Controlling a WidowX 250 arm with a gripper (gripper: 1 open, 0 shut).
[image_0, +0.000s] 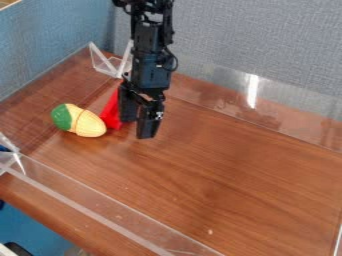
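Note:
My black gripper (140, 112) is open, low over the wooden table, just right of a red object (112, 112) that is partly hidden behind it. A yellow toy with a green end (83, 123) lies to the left of the red object. Whether anything touches the fingers cannot be told.
The wooden table (227, 185) is clear in the middle and right. Clear plastic walls edge it. A clear plastic bracket (102, 62) is at the back left, and a blue surface lies beyond the front-left edge.

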